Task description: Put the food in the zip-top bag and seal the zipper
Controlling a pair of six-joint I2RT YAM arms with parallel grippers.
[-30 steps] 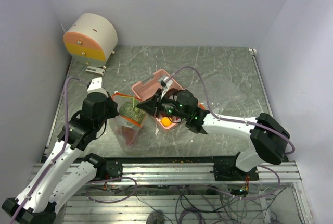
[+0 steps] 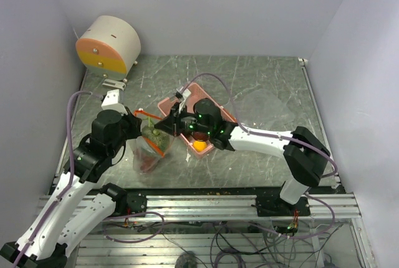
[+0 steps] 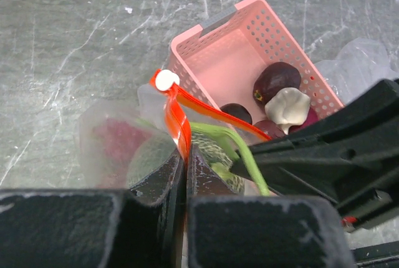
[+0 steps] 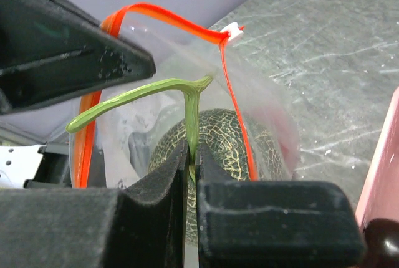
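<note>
The zip top bag (image 2: 147, 154) holds a netted melon (image 4: 221, 140) with a green stem (image 4: 191, 112) and something red; its orange zipper (image 3: 176, 115) has a white slider (image 3: 167, 80). My left gripper (image 2: 136, 122) is shut on the bag's zipper edge, as the left wrist view shows (image 3: 186, 177). My right gripper (image 2: 164, 127) is at the bag's mouth, shut on the melon's green stem (image 4: 192, 174). The pink basket (image 3: 218, 68) behind the bag holds dark round items, a pale item and an orange one (image 2: 199, 145).
A clear plastic sheet (image 2: 265, 109) lies on the right of the grey table (image 2: 230, 75). A cream cylindrical object (image 2: 107, 43) stands at the back left. The table left of the bag is mostly clear.
My right gripper has moved left, further into the bag's mouth, with its arm shifting along. The left gripper is nearly still; the bag's opening has changed shape slightly.
</note>
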